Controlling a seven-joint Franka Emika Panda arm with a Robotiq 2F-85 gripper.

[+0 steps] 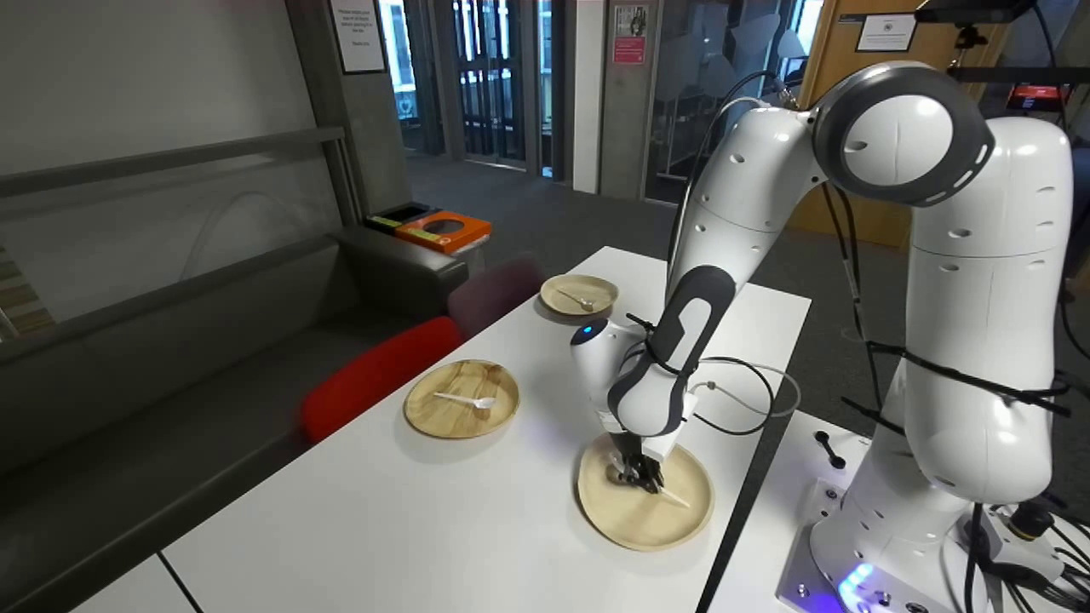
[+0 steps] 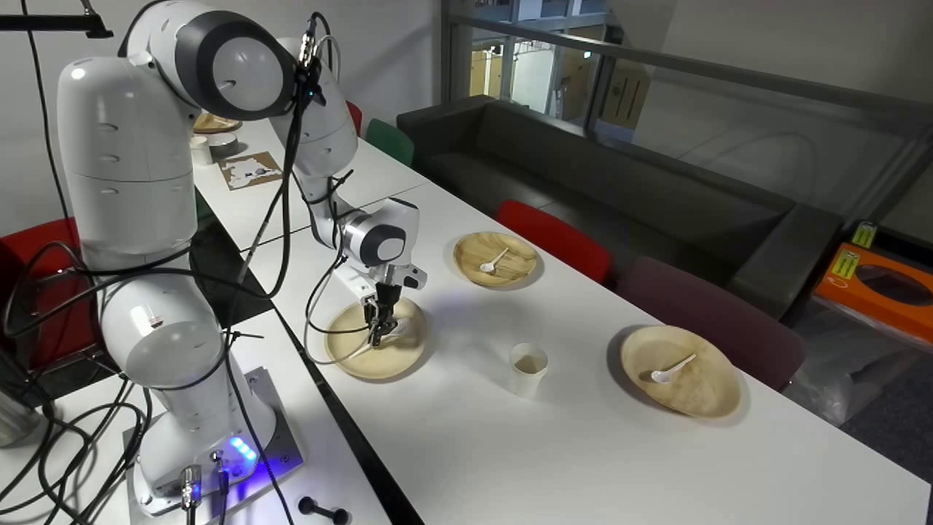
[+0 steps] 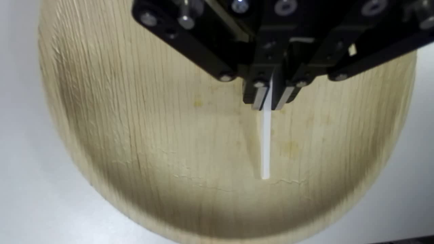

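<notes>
A white plastic spoon point(image 3: 265, 140) lies over a round wooden plate point(image 1: 644, 531) near the table edge. My gripper points down into that plate, its two fingers close together on either side of the spoon's handle. Whether both pads press on the handle cannot be made out. In the wrist view the handle's end points toward the plate's near rim, with a shadow beside it. The spoon's bowl is hidden there by the gripper; in exterior view 2 part of the spoon point(image 2: 400, 327) shows beside the dark fingers.
Another plate point(image 1: 429, 417) with a white spoon point(image 1: 461, 398) stands across the table, and a third plate point(image 2: 700, 402) with a spoon point(image 2: 671, 369) sits toward the far end. A pale cup point(image 2: 528, 370) stands between. Much of the white table is clear.
</notes>
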